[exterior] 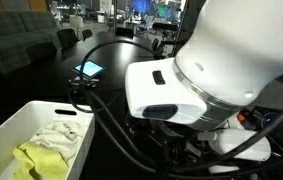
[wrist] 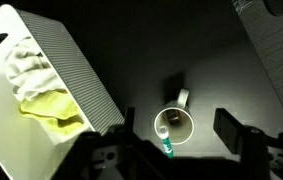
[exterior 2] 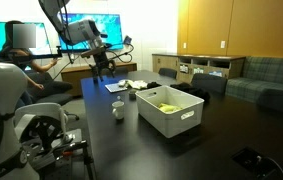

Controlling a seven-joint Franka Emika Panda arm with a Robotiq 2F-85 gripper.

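Observation:
A white mug [wrist: 187, 134] stands on the dark table in the wrist view, its handle pointing away from me. From its opening a marker with a green end [wrist: 167, 147] leans out over the near rim. The gripper is open above the mug, with one finger [wrist: 124, 128] to the left and the other finger [wrist: 225, 124] to the right, both apart from it. Nothing is gripped. Exterior view 2 also shows the mug [exterior 2: 118, 111] upright on the table. In exterior view 1 the arm [exterior: 199, 75] hides the mug and marker.
A white basket [wrist: 59, 62] holding a white cloth [wrist: 29, 70] and a yellow cloth [wrist: 53, 110] sits left of the mug in the wrist view. Bare table [wrist: 131, 45] lies beyond the mug. Loose black cables [exterior: 106, 110] hang along the arm.

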